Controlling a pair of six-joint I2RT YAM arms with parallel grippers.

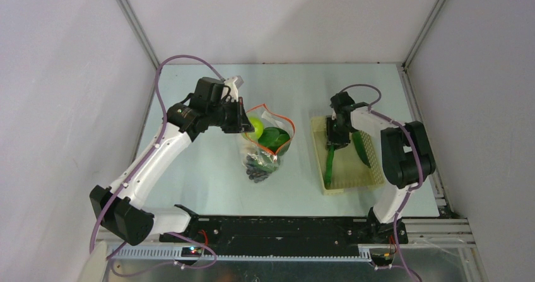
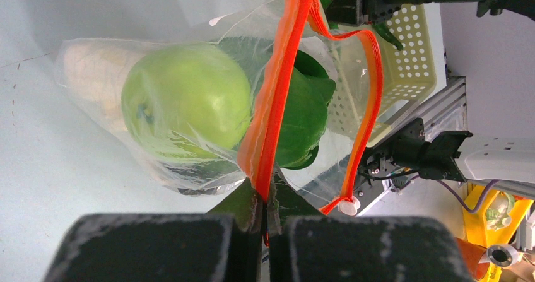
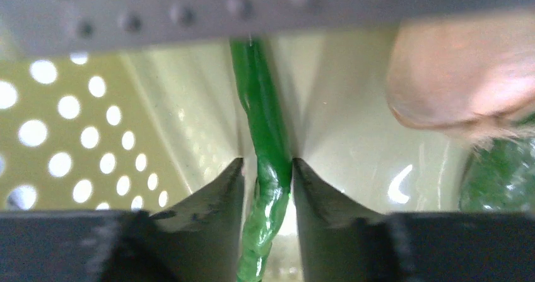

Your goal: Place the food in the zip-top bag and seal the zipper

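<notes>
The clear zip bag with orange zipper holds a green apple, a green pepper and dark grapes. My left gripper is shut on the bag's orange zipper edge. My right gripper is down in the cream perforated basket, part open above a long thin green vegetable; whether it touches it is unclear. A second long green vegetable lies along the basket's right side. In the right wrist view, a pale tan item and another green piece are partly visible.
The basket stands right of the bag, with bare white table between them. The table's left part is clear below my left arm. Walls border the table at back and sides; metal rails run along the edges.
</notes>
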